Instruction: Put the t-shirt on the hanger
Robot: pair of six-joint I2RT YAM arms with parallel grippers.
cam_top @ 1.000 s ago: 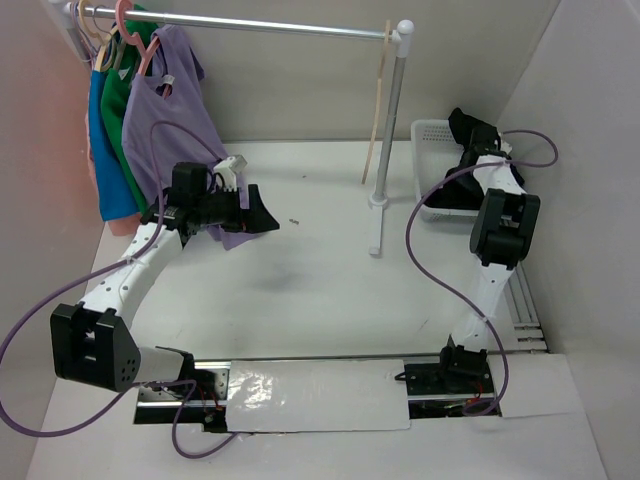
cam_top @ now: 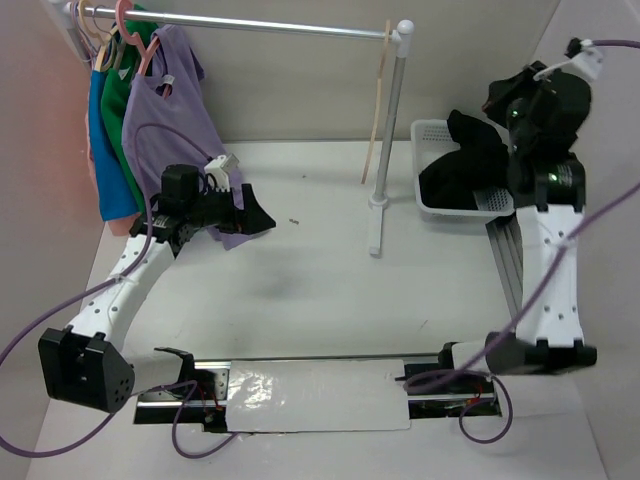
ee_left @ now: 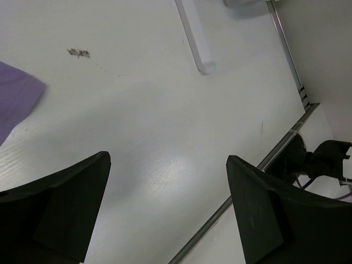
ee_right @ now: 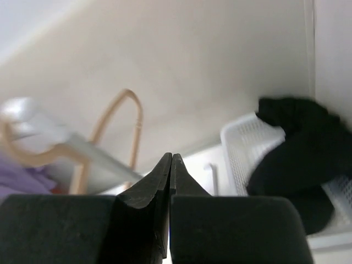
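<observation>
The black T-shirt [cam_top: 465, 165] lies crumpled in the white basket [cam_top: 432, 135] at the right. In the right wrist view the shirt [ee_right: 302, 154] rests in the basket, apart from the fingers. My right gripper is raised high above the table, its fingertips pressed together with nothing between them. An empty wooden hanger [cam_top: 378, 105] hangs near the right end of the rail; it also shows at the left of the right wrist view. My left gripper stands open and empty over the table, beside the hanging purple shirt.
Purple [cam_top: 170, 90], green and blue garments crowd the left end of the metal rail [cam_top: 260, 24]. The rack's upright post [cam_top: 391, 130] and its foot stand between the basket and the open middle of the table, which is clear.
Down in the white basket, my right gripper closed its fingers but missed the black T-shirt, catching none of the cloth. My right arm has risen from the basket, coming away from the black shirt, which stays in the basket. The left gripper has shifted only slightly and remains open.
</observation>
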